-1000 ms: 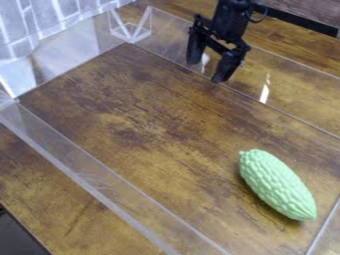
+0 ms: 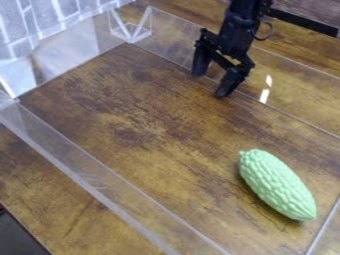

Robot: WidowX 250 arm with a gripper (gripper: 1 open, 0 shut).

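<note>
The black gripper is at the top centre of the camera view, open and low over the back part of the clear-walled workspace, with no object visible between its fingers. A pale green bumpy gourd-like object lies on the wooden surface at the front right, well apart from the gripper.
Transparent low walls border the wooden floor on the left, back and right. A white patterned cloth or panel is at the back left. The middle and left of the floor are bare.
The gripper has shifted slightly down in the view, and the look of its fingers has changed a little. The green object has not moved.
</note>
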